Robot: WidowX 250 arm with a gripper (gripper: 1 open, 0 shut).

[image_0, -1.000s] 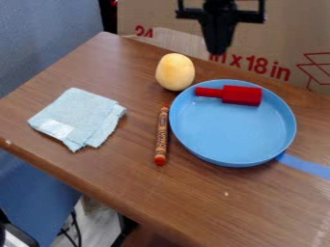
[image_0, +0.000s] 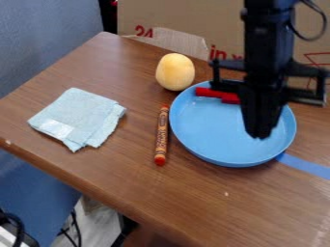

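My black gripper hangs blurred over the blue plate at the right, its lower end low above it. A red object on the plate is mostly hidden behind the gripper; whether the fingers are open or shut, or touch it, I cannot tell. Left of the plate lie a brown stick with a red end and, farther left, a folded pale cloth. A yellow rounded object stands behind the stick.
A cardboard box borders the back. Blue tape runs right of the plate. The wooden table is clear at the front; its edge runs along the left.
The gripper has come down from the top of the view toward the plate, growing larger and covering much of the red object. The other objects have stayed put.
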